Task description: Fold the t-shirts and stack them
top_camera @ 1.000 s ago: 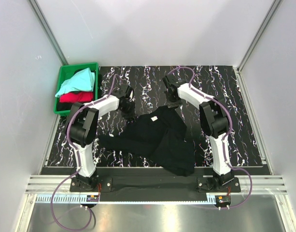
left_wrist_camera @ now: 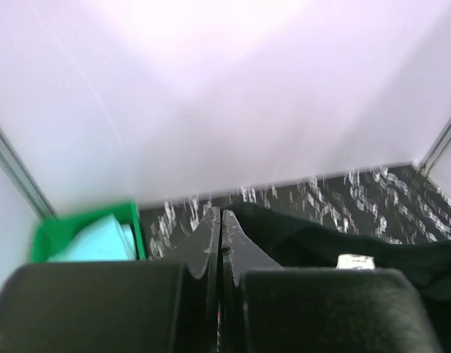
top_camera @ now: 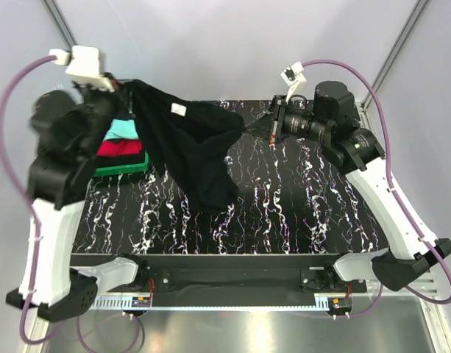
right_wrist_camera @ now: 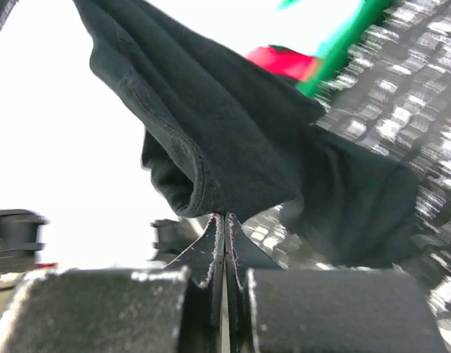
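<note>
A black t-shirt [top_camera: 188,140] hangs in the air between my two arms, a white label showing near its upper edge. Its lower part droops toward the table in the top view. My left gripper is shut on one upper corner of the shirt, at the upper left. On the other side, my right gripper is shut on the shirt's opposite edge, whose cloth [right_wrist_camera: 203,147] runs up from the fingertips. The left arm covers part of the shirt's left side in the top view.
The green bin [top_camera: 122,169] at the left holds a turquoise shirt [top_camera: 122,129] and a red shirt [top_camera: 120,147]; my left arm hides part of it. The black marbled table [top_camera: 284,213] is bare in the middle and on the right. White walls enclose the workspace.
Both arms have risen from the table, lifting the black t-shirt off its surface. The left arm has swung to the left and the shirt has moved up and left with it.
</note>
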